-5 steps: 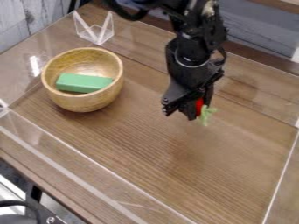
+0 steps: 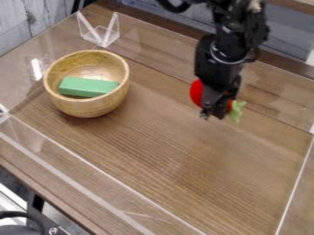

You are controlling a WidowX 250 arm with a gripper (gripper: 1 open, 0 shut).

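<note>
My black gripper (image 2: 214, 103) hangs over the right back of the wooden table, shut on a red object (image 2: 196, 92) that shows at the left of its fingers. A light green piece (image 2: 236, 112) shows just right of the fingertips; I cannot tell whether it is part of the same object. The gripper body hides much of what it holds.
A wooden bowl (image 2: 116, 95) holding a green block (image 2: 88, 86) sits on the left. A clear angular object (image 2: 95, 31) stands at the back left. The front and middle of the table (image 2: 160, 174) are clear.
The gripper has moved right and back with the red object, which now shows more at the left of the fingers. The bowl and block are unchanged.
</note>
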